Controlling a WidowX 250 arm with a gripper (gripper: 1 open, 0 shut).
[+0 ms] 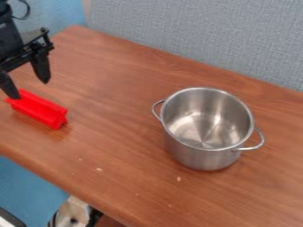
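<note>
A red elongated block [38, 109] lies on the wooden table at the left. My black gripper [27, 78] is at the left edge of the view, open, its fingers just above and behind the block's left part, with nothing seen held between them. A steel pot [206, 129] with two side handles stands upright at the right, empty.
The wooden table [130, 168] is clear between block and pot. A textured grey wall [201, 35] runs along the back. The table's edge runs along the lower left.
</note>
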